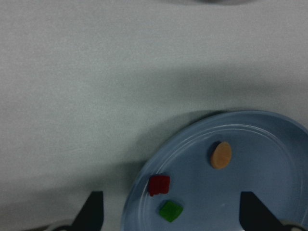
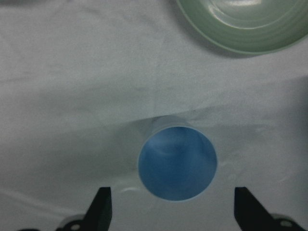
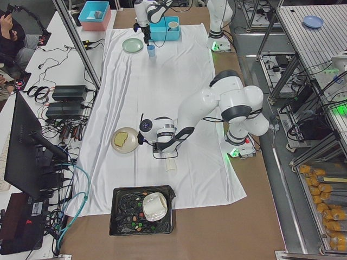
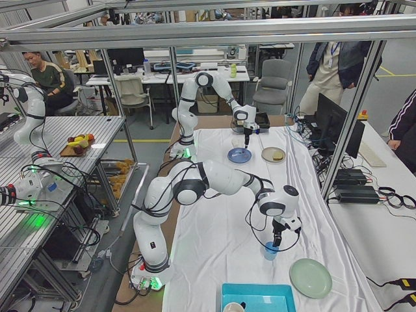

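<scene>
In the left wrist view a blue plate [image 1: 255, 183] holds a red piece [image 1: 159, 184], a green cube [image 1: 170, 211] and a tan oval piece [image 1: 221, 155]. My left gripper is open above its edge. A beige plate [image 3: 124, 147] with a yellow item lies beside that arm. In the right wrist view my right gripper stands open over an upright blue cup [image 2: 177, 163], with nothing between its fingers. A green plate [image 2: 243, 38] lies beyond the cup.
A turquoise bin [image 4: 257, 292] with a white cup stands near the right arm. A black tray [image 3: 124, 227] with a white container sits at the cloth's other end. The middle of the white cloth is clear.
</scene>
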